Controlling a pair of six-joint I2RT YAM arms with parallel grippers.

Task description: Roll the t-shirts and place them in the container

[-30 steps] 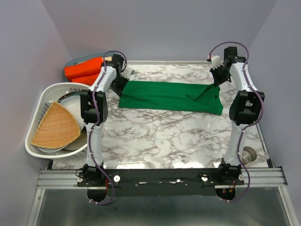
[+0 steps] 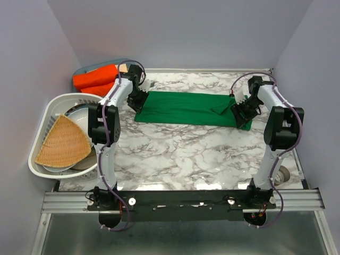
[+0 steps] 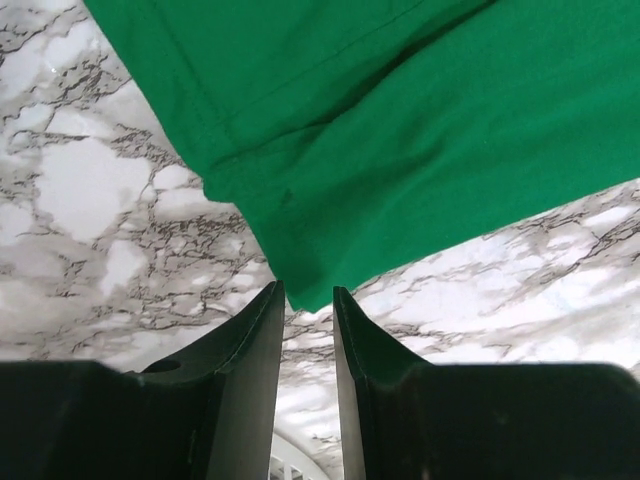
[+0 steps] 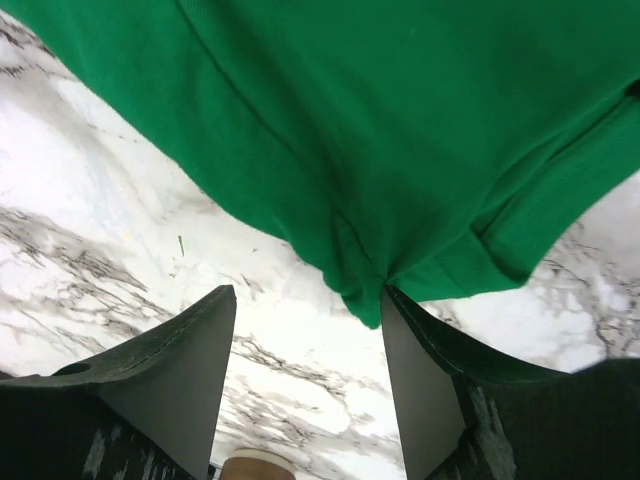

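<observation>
A green t-shirt [image 2: 183, 109] lies as a long folded strip across the marble table, with a loose fold near its right end. My left gripper [image 2: 139, 110] is over the strip's left end. In the left wrist view its fingers stand part open, and a lower corner of the green cloth [image 3: 310, 285] reaches to just before the tips. Over the right end is my right gripper [image 2: 242, 123], its fingers wide apart. The right wrist view shows a pointed corner of the shirt [image 4: 365, 300] near the right fingertip, with nothing gripped.
To the left stands a white basket [image 2: 33, 151] holding a woven fan [image 2: 64, 143]. Orange folded cloth [image 2: 95, 79] lies at the back left. A metal bowl [image 2: 281, 174] sits at the front right. The table's front middle is clear.
My right gripper has come from the strip's back right corner toward its front right corner and opened. The left gripper has shifted slightly forward along the left end.
</observation>
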